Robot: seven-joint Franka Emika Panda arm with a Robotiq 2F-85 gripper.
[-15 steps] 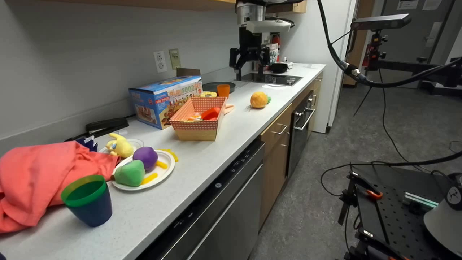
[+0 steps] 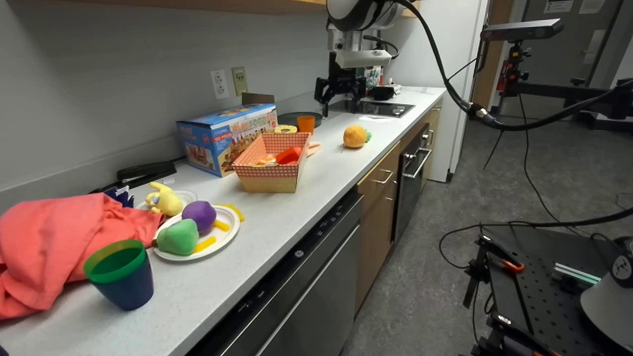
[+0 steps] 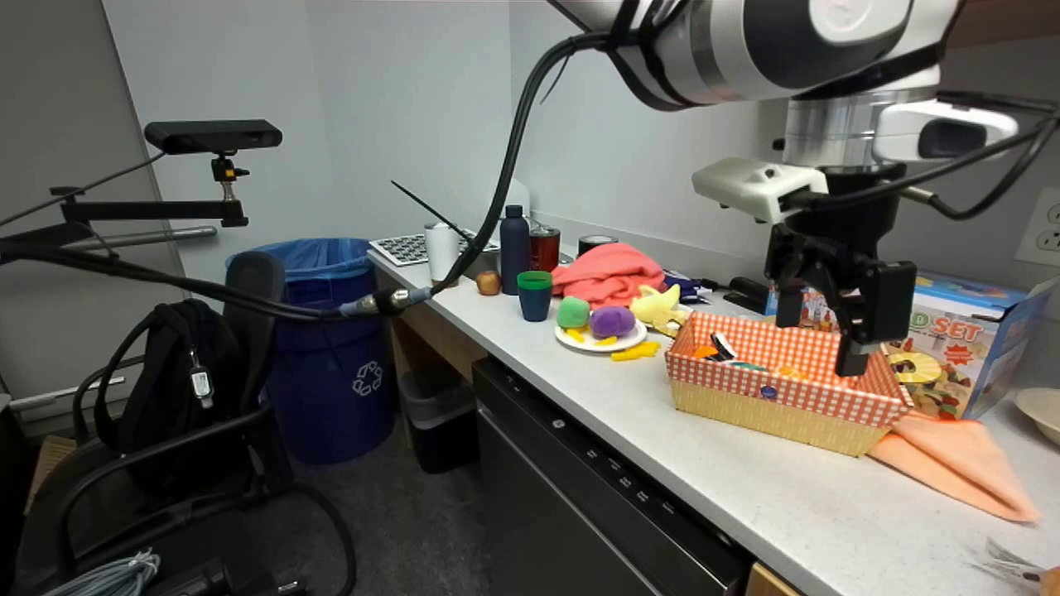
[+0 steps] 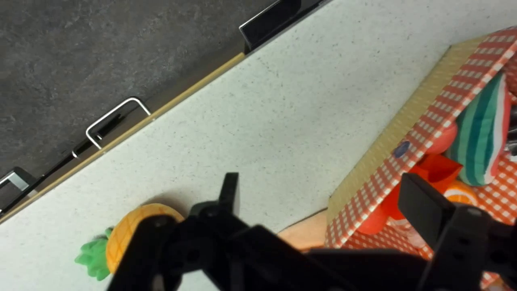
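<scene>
My gripper [image 2: 342, 107] hangs open above the counter, its fingers pointing down with nothing between them. In the wrist view one finger [image 4: 230, 195] is over bare counter and the other overlaps the image of the basket. A red-checked basket [image 2: 270, 178] holds toy food, including a red piece [image 2: 289, 156] and a green-striped piece [image 4: 477, 131]. The toy pineapple [image 4: 131, 230] lies by itself on the counter, partly hidden behind the gripper in the wrist view. A white plate [image 2: 228, 235] carries a purple toy [image 2: 199, 216], a green toy [image 2: 178, 237] and yellow sticks.
Behind the basket stands a play food box [image 2: 219, 137]. An orange cup [image 2: 306, 123] and a peach cloth [image 3: 956, 465] are near it. Red cloth [image 2: 53, 243] and a blue-green cup [image 2: 122, 274] occupy the near end. Along the front edge, the counter [image 4: 271, 126] is clear.
In exterior view 1, the arm's upper part sits lower and the cable has shifted. The gripper has moved slightly and remains open; the counter objects look unchanged.
</scene>
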